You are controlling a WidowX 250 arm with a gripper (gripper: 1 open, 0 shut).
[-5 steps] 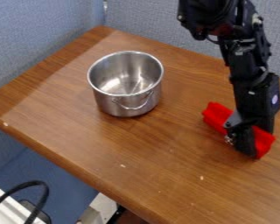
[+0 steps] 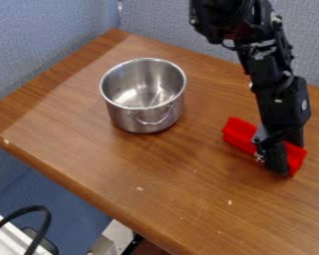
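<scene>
A red oblong object [image 2: 239, 132] lies on the wooden table at the right, angled from upper left to lower right. My black gripper [image 2: 277, 151] reaches down over it from above and is shut on its middle-to-right part; the fingertips are partly hidden against the object. A steel pot [image 2: 143, 88] with a wire handle stands upright at the upper left of the table, apart from the red object and the gripper.
The wooden table [image 2: 109, 179] is otherwise bare in its front and left parts. Its left edge drops to a blue-grey area with a black cable and white item at the lower left. A grey padded wall runs along the back.
My gripper and the red object have moved slightly to the left across the table. The pot has stayed in place.
</scene>
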